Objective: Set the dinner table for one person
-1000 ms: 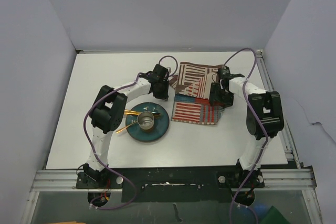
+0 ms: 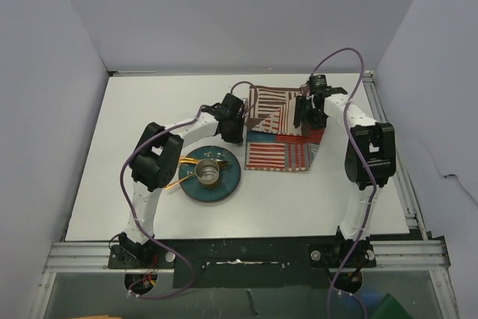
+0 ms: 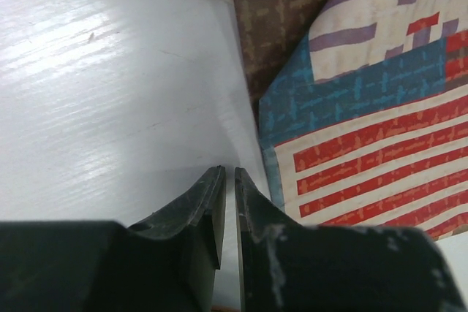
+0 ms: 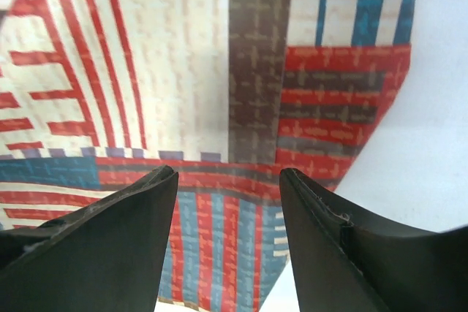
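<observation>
A patterned striped cloth (image 2: 276,156) lies on the white table, its far part folded over in layers. Just off its left edge is my left gripper (image 2: 237,138), pointing down at bare table. In the left wrist view its fingertips (image 3: 216,180) stand close together, a narrow empty gap between them. Over the cloth's right side my right gripper (image 2: 301,113) is open; the right wrist view shows mostly cloth (image 4: 183,71) beyond its spread fingers (image 4: 157,195), with bare white table at the right edge. A teal plate (image 2: 231,184) carries a metal cup (image 2: 208,175) and gold-coloured cutlery (image 2: 179,181).
The plate sits just nearer than my left gripper, left of the cloth. Bare white table (image 2: 261,211) lies in front of the cloth, with more free room at the far left (image 2: 142,95).
My right gripper has moved toward the table's far side and slightly left. The left gripper has shifted slightly right, closer to the cloth. The cloth's near part lies straighter.
</observation>
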